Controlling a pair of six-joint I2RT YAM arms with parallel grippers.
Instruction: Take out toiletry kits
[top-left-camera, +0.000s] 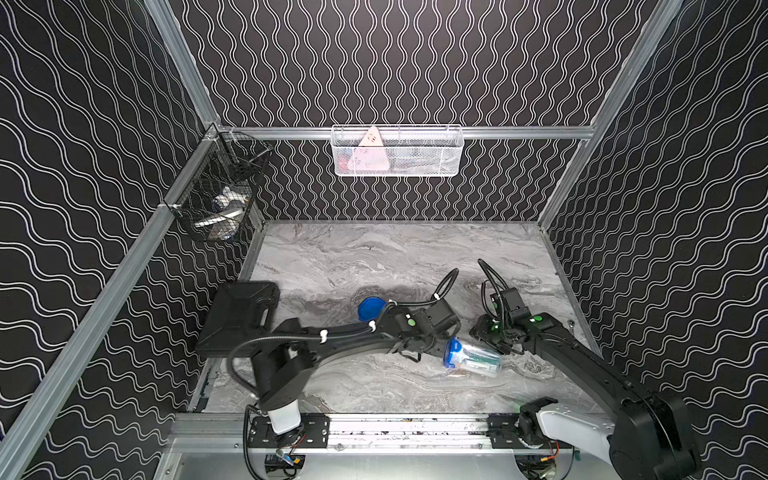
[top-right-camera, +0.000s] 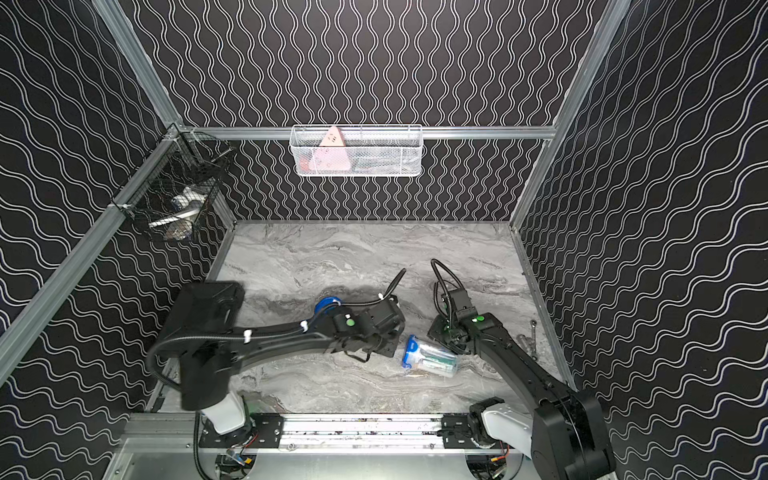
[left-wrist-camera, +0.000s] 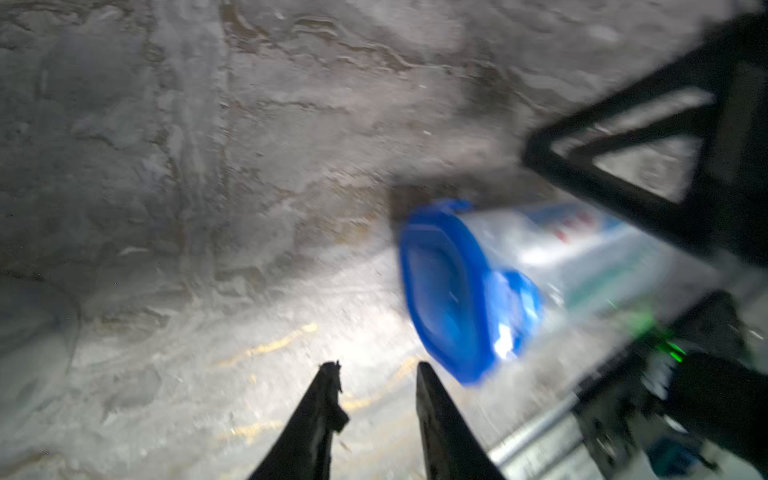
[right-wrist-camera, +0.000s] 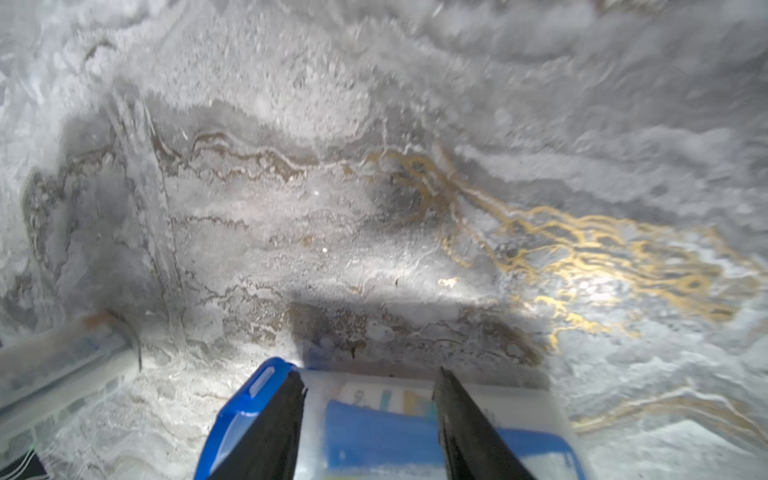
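A clear kit container with a blue lid (top-left-camera: 473, 357) lies on its side on the table between the two arms, small items showing through its wall. In the left wrist view its blue lid (left-wrist-camera: 448, 292) is blurred, up and right of my left gripper, which stands open and empty. My right gripper is open too, its fingers showing in front of the container's body (right-wrist-camera: 376, 432) in the right wrist view; whether they touch it I cannot tell. Another blue-topped item (top-left-camera: 370, 308) stands behind the left arm, partly hidden.
A black case (top-left-camera: 237, 318) sits at the left. Overhead, a white mesh basket (top-left-camera: 424, 156) hangs on the back rail and a black wire basket (top-left-camera: 220, 204) on the left rail. A metal tool (top-right-camera: 533, 336) lies at the right edge. The back of the table is clear.
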